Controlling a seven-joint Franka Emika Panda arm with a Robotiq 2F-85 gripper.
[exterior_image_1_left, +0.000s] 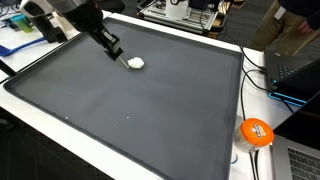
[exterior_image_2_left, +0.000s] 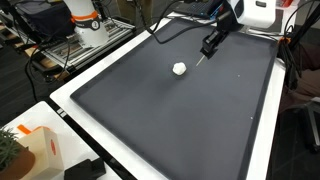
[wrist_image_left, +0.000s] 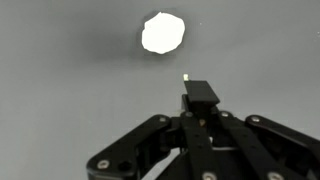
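A small white roundish piece (exterior_image_1_left: 136, 63) lies on the dark grey mat (exterior_image_1_left: 180, 110) toward its far side. My black gripper (exterior_image_2_left: 209, 48) is shut on a thin, pale stick-like item (exterior_image_2_left: 200, 61) that points down toward the mat. In the wrist view, the closed fingers (wrist_image_left: 201, 92) hide most of this item, and only its pale tip (wrist_image_left: 186, 77) shows. The white piece (wrist_image_left: 163, 33) appears beyond the fingers there, apart from them. Whether the stick's lower end touches the mat cannot be made out.
Most of the mat is bare, with a few tiny pale specks. An orange-topped container (exterior_image_1_left: 254, 134) stands off the mat's right side, near cables and a laptop (exterior_image_1_left: 296, 80). A potted plant (exterior_image_2_left: 12, 155) is at the near left in the second exterior view.
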